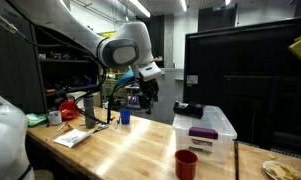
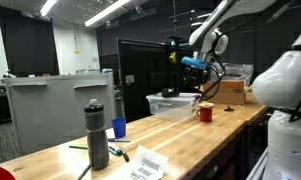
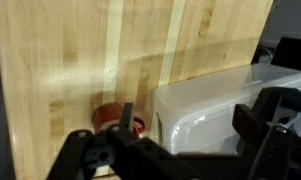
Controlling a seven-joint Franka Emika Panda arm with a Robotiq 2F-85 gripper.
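In exterior view 1 my gripper (image 1: pixel 148 105) hangs in the air above the wooden table, left of the white bin. Its two dark fingers (image 3: pixel 118 145) stand wide apart in the wrist view, so it is open, and I see nothing between them. A red mug (image 1: pixel 186 164) stands on the table in front of the bin, below and to the right of the gripper. The mug (image 3: pixel 108 114) is partly covered by one finger in the wrist view. Farther left stands a blue cup (image 1: pixel 125 117).
The translucent white bin (image 1: pixel 219 146) has a black object (image 1: pixel 190 110) on top. A plate of food (image 1: pixel 283 169) lies at the far right. Papers (image 1: pixel 73 138) and a dark bottle (image 2: pixel 96 137) occupy the other end. The middle of the table is clear.
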